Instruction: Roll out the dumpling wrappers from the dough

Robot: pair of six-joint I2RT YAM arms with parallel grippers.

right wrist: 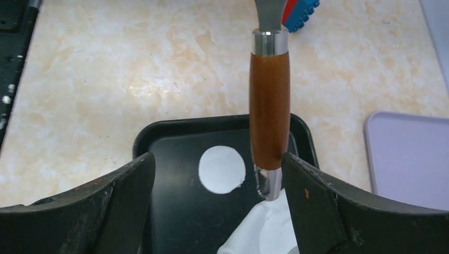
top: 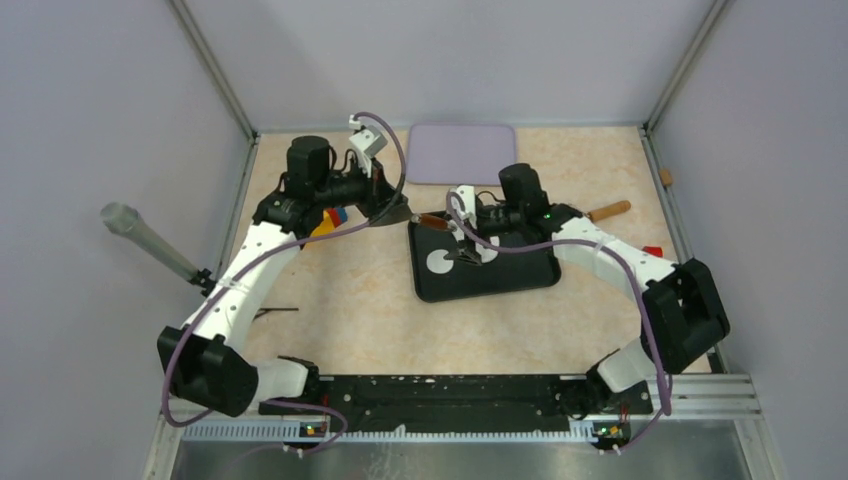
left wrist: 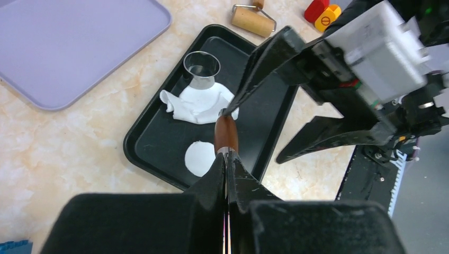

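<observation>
My left gripper is shut on a wooden-handled tool, whose steel blade shows above the handle in the right wrist view. My right gripper stands open around the far end of that handle point(right wrist: 269, 106), the handle close by one finger. Below, in the black tray point(left wrist: 138, 151), lie a white dough round point(left wrist: 199, 159), a crumpled white sheet point(left wrist: 188, 108), likely dough or cloth, and a steel ring cutter point(left wrist: 201, 66).
A lilac board point(left wrist: 74, 47) lies at the back. A rolling pin point(left wrist: 249, 21) rests right of the tray. Toy blocks point(right wrist: 299, 13) are at the left. The front of the table point(top: 500, 335) is clear.
</observation>
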